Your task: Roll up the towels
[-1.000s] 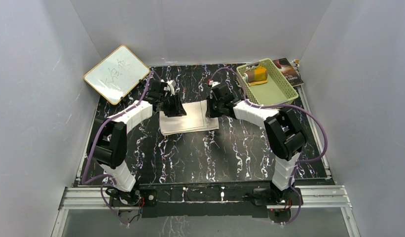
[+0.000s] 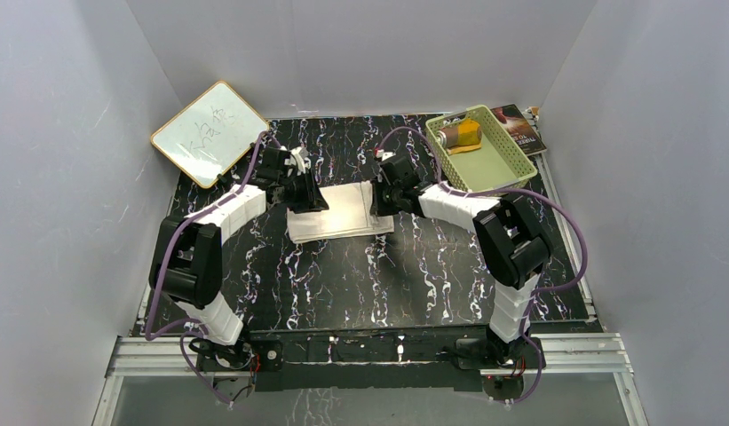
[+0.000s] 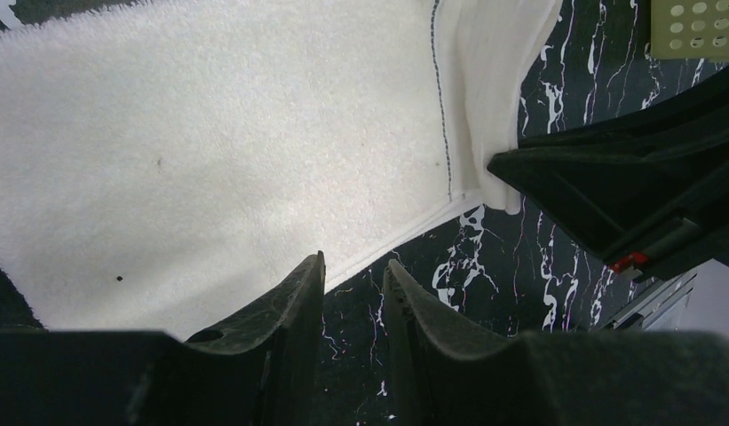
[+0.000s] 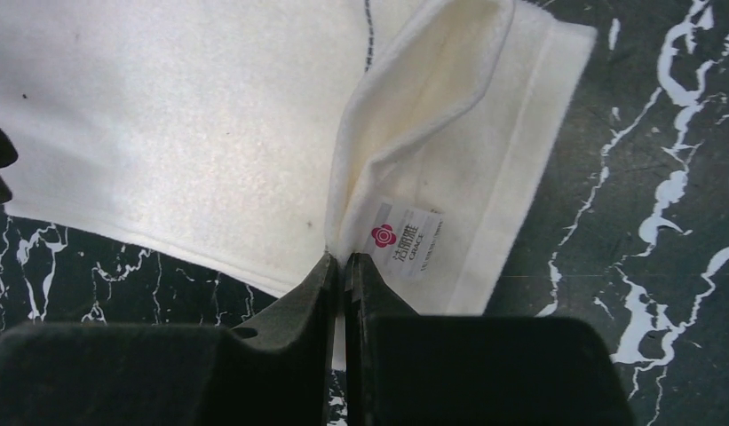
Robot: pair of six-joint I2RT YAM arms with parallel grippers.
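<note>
A cream-white towel [image 2: 344, 206] lies folded flat on the dark marbled table, with a stitched line near its right end. In the right wrist view, my right gripper is shut on a raised fold of the towel [image 4: 192, 115]; a label [image 4: 403, 240] shows on the layer beneath. The left wrist view has my left gripper over the towel's near edge, fingers parted, nothing between them. From above, the left gripper [image 2: 322, 209] covers part of the towel's left half and the right gripper [image 2: 375, 214] hides the fold at its right end.
A green basket [image 2: 511, 164] with a brown-and-orange item [image 2: 463, 135] inside stands at the back right, beside a dark book [image 2: 519, 130]. At the back left is a whiteboard [image 2: 201, 138]. Between towel and front edge the table [image 2: 343, 288] is bare.
My left gripper has shifted slightly left over the towel. The right gripper is about where it was; the towel's outline has stayed put.
</note>
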